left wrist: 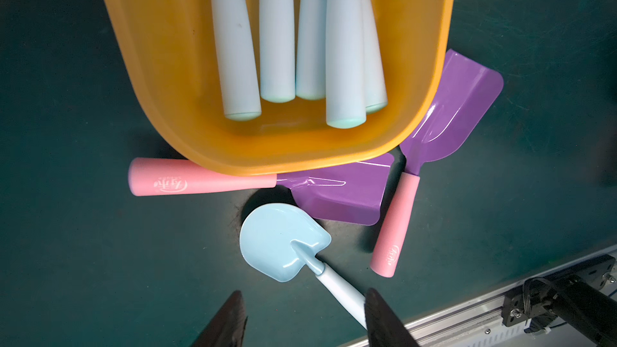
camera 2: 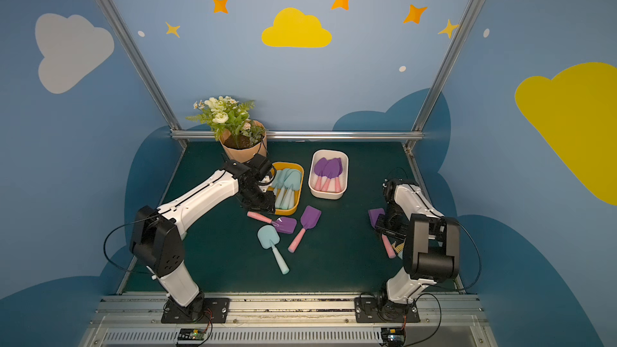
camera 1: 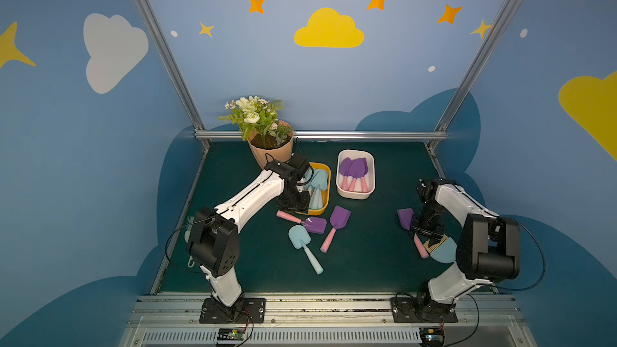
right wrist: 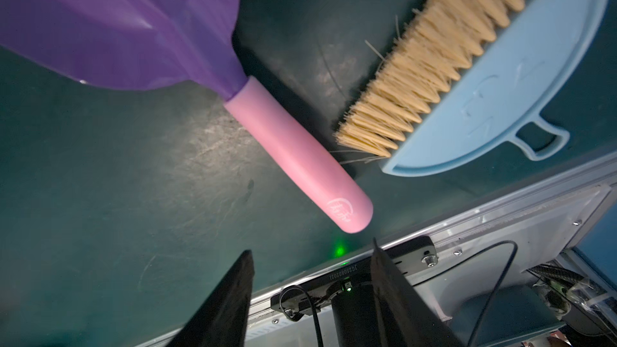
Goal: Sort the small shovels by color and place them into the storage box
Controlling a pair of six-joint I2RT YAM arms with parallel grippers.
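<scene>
My left gripper is open beside the yellow box [left wrist: 270, 154], which holds several light-blue shovels [left wrist: 231, 57]; its fingers have nothing between them. On the mat near that box lie a purple shovel [left wrist: 344, 189] with a pink handle, a second purple shovel [left wrist: 456, 106], and a light-blue shovel [left wrist: 276, 237]. The white box [camera 1: 355, 194] holds purple shovels [camera 1: 358, 165]. At right, my right gripper hovers with its fingers apart and empty; in the right wrist view, a purple shovel's pink handle [right wrist: 302, 154] shows ahead of its fingertips.
A light-blue brush [right wrist: 507, 90] with tan bristles lies just right of that handle. The flower pot [camera 1: 270, 151] stands behind the yellow box. Another light-coloured item [camera 1: 191, 260] is partly hidden at the left edge. Bare mat [camera 1: 372, 244] stretches between the loose shovels near the yellow box and my right arm.
</scene>
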